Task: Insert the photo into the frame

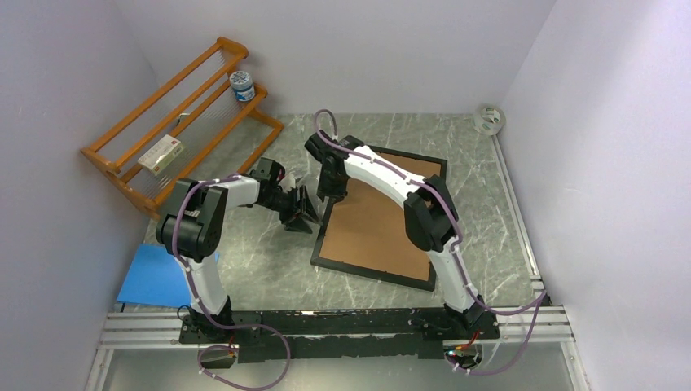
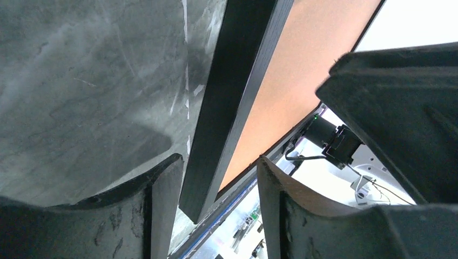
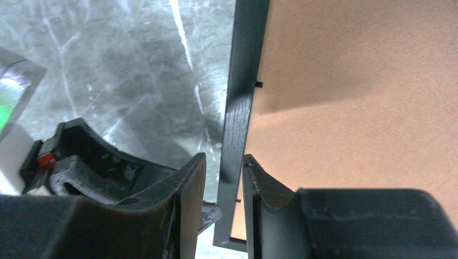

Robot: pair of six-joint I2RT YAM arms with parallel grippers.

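A large black frame (image 1: pixel 372 274) with a brown board (image 1: pixel 375 228) lies on the marble table. My left gripper (image 1: pixel 303 213) is beside its left edge; in the left wrist view the part-open fingers (image 2: pixel 167 194) stand at the black bar (image 2: pixel 229 86), one on either side. My right gripper (image 1: pixel 332 197) is over that edge further back. In the right wrist view its open fingers straddle the bar (image 3: pixel 240 108), above or at it; contact is unclear. I cannot make out a separate photo.
A wooden rack (image 1: pixel 175 90) with a jar (image 1: pixel 242 85) and box (image 1: pixel 161 153) stands back left. A blue sheet (image 1: pixel 151 277) lies front left, a tape roll (image 1: pixel 489 119) back right. Bare table surrounds the frame's right and front.
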